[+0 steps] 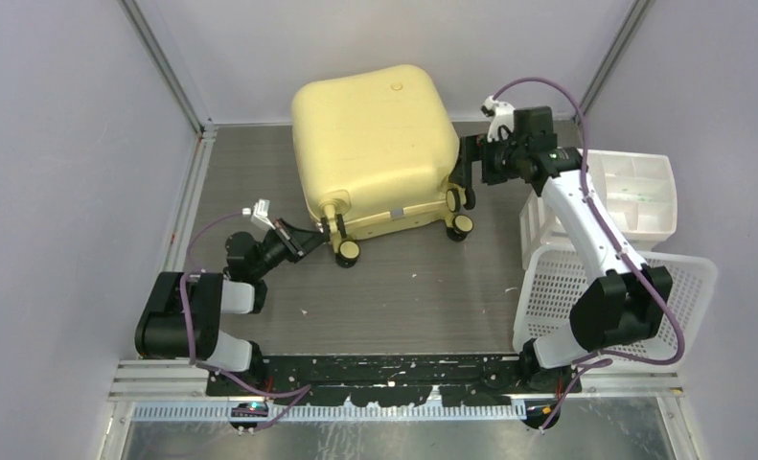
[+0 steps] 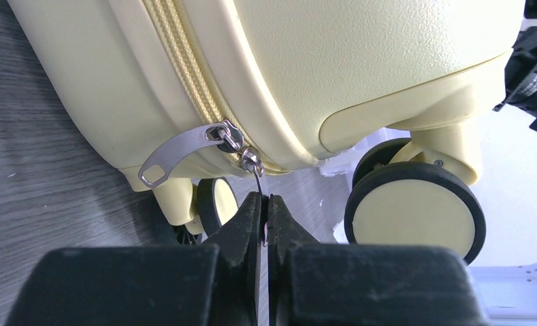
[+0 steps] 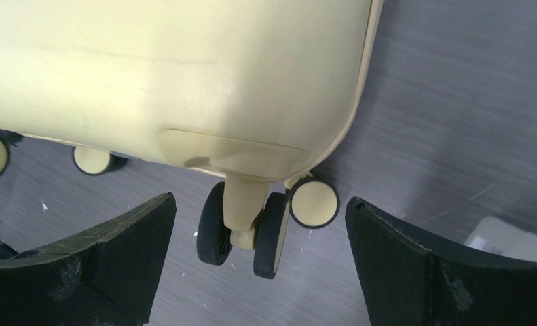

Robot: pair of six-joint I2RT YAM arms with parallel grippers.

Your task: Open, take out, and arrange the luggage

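A cream-yellow suitcase lies on the grey floor, its wheels toward the front. In the left wrist view, two zipper pulls hang on its zip. My left gripper is shut at the lower one, with that thin metal tab between its fingertips. My right gripper stands open above the suitcase's right corner, around a wheel as seen from above, with nothing visibly held.
At the right stand a white compartment box and a white perforated basket, under and beside the right arm. The floor in front of the suitcase is clear. Walls enclose the back and sides.
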